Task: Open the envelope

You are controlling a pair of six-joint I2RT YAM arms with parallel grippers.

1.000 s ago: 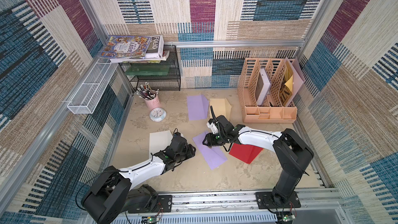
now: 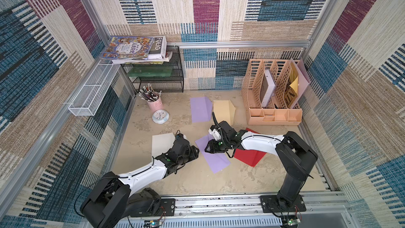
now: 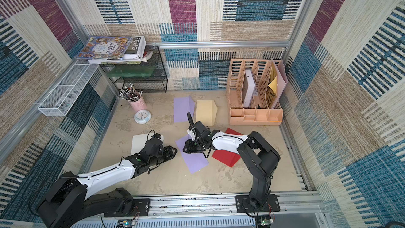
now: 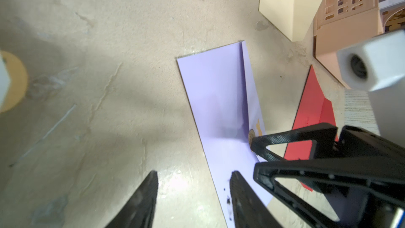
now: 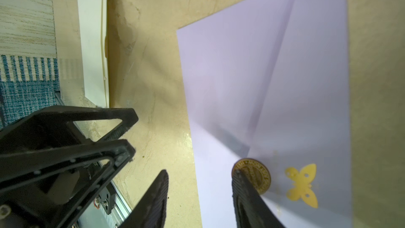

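Note:
A lilac envelope [image 2: 215, 162] lies on the table between my grippers. In the left wrist view its long flap [image 4: 249, 84] stands slightly raised along one side. In the right wrist view a round gold seal [image 5: 251, 175] and a gold butterfly [image 5: 301, 185] show on it. My left gripper is open beside the envelope's left edge, nothing between its fingers. My right gripper is over the envelope at the seal, its fingers apart, one at the seal and the other over the table beside the envelope.
A red envelope [image 2: 253, 156] lies to the right, a white one [image 2: 162, 141] to the left, lilac [image 2: 200, 109] and cream [image 2: 223, 107] ones behind. An organiser [image 2: 267, 116], pencil cup [image 2: 154, 103] and clock [image 2: 160, 116] stand at the back.
My right gripper has moved slightly toward the front and left over the envelope. My left arm has shifted very slightly.

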